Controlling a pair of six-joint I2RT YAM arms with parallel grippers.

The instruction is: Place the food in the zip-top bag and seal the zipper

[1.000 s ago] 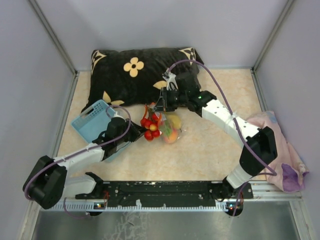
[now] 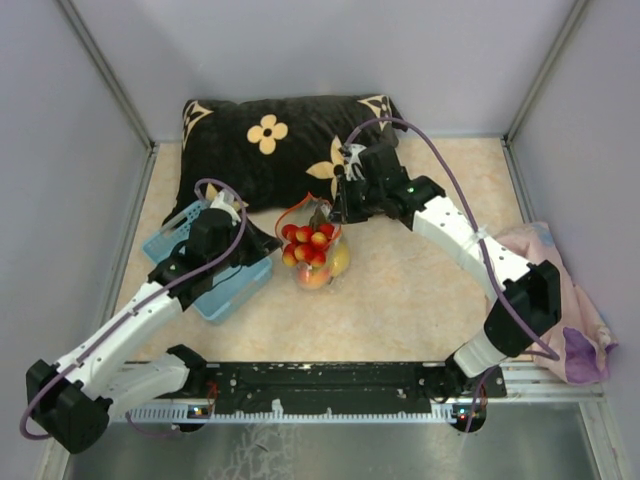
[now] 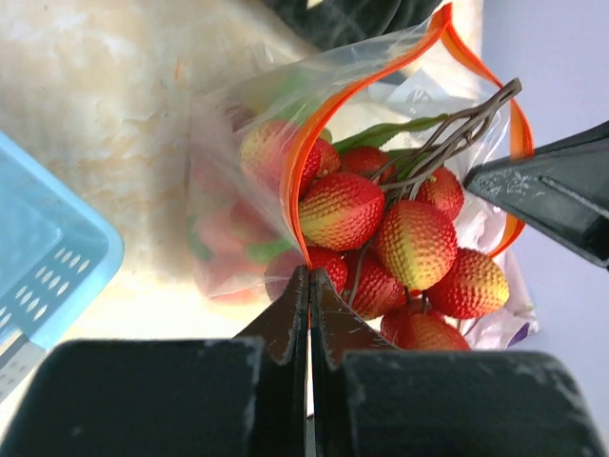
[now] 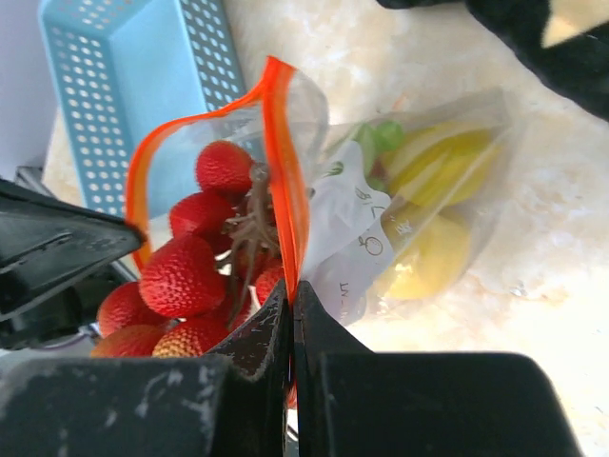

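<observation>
The zip bag [image 2: 335, 255], orange-rimmed, stands open, full of red strawberry-like fruit with brown stems [image 3: 376, 228] and yellow fruit [image 4: 428, 248] low in the clear part. My left gripper is shut on the bag's orange rim at the left of the opening. My right gripper is likewise shut on the orange rim, on the other side. In the top view both grippers flank the bag, the right one above and to the right.
A blue basket [image 2: 230, 295] lies left of the bag. A dark flowered cushion [image 2: 240, 150] lines the back. A pink cloth [image 2: 555, 300] lies at the right. Bare board is free right and front of the bag.
The left arm has risen and shifted left and up in the top view. The right gripper moved slightly right, and the bag's opening is spread wider.
</observation>
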